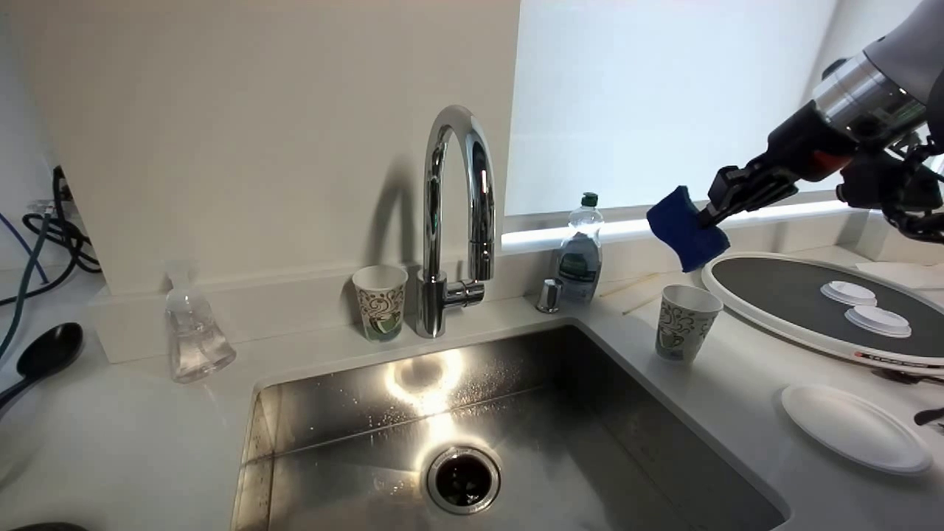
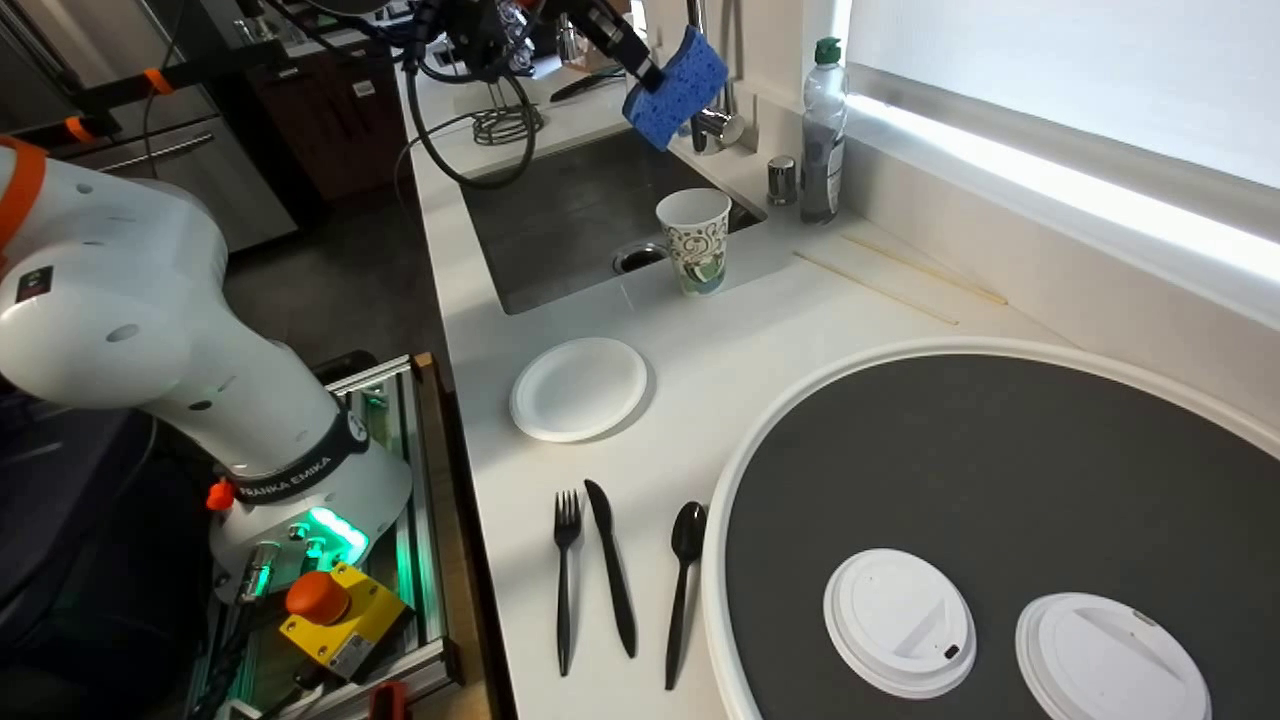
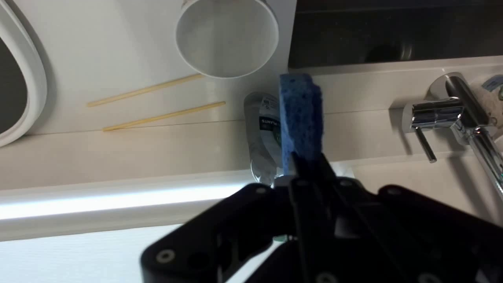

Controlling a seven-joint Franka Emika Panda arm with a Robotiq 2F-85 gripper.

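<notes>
A blue sponge hangs in the air with my gripper shut on its edge. In exterior view 1 it appears above the paper cup that stands right of the sink. Exterior view 2 shows the sponge raised near the faucet, above the counter level. From the wrist, the sponge is seen edge-on between the fingertips, covering part of the soap bottle. The patterned cup looks empty, its open mouth facing the wrist camera.
The steel sink and tall faucet lie to the left. Two thin sticks, a white plate, black cutlery and a round dark board with white lids occupy the counter. A second cup stands beside the faucet.
</notes>
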